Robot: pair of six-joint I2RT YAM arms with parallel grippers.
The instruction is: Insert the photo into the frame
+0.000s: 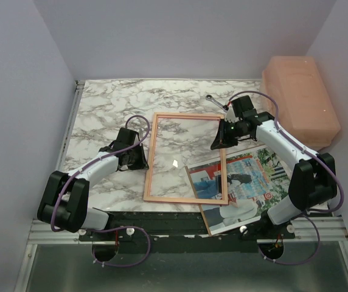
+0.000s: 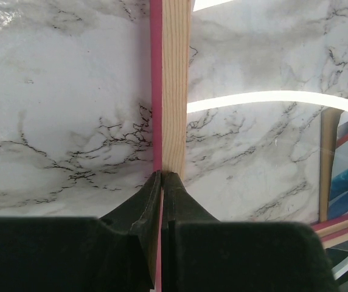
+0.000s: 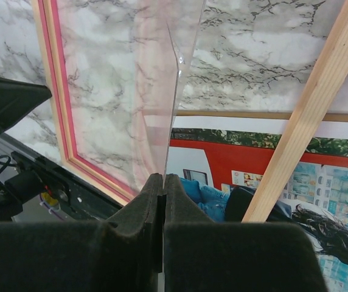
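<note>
A light wooden frame (image 1: 185, 199) lies flat on the marble table. The colourful photo (image 1: 256, 182) rests to the right, running partly beneath the frame's right side. My left gripper (image 1: 146, 166) is shut at the frame's left bar (image 2: 175, 79), its tips against or just over the bar; nothing shows between them. Over the frame's right side, my right gripper is shut on the edge of a clear sheet (image 3: 162, 91). That sheet slopes down from the fingers to the frame's left side, and the marble and frame show through it. The photo's printed face (image 3: 222, 159) appears below in the right wrist view.
An orange-pink box (image 1: 299, 100) stands at the back right. A small metal tool (image 1: 215, 101) lies behind the frame's upper right corner. Bare marble extends left of and behind the frame.
</note>
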